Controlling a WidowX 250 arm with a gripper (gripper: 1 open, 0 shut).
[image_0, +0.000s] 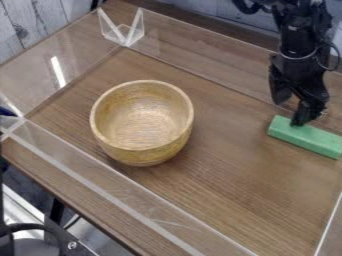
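Observation:
A black robot arm reaches down from the top right, its gripper (297, 105) hanging low at the right side of the wooden table, just above a long green block (305, 138). The gripper is open, though its fingers are small and dark in this view. The green block lies flat near the right edge. Whether the fingers touch it is hard to tell.
A large round wooden bowl (140, 122) stands left of the middle. A clear angular plastic piece (122, 30) is at the back left. Dark cables (34, 232) lie at the lower left corner. The table's centre and front are clear.

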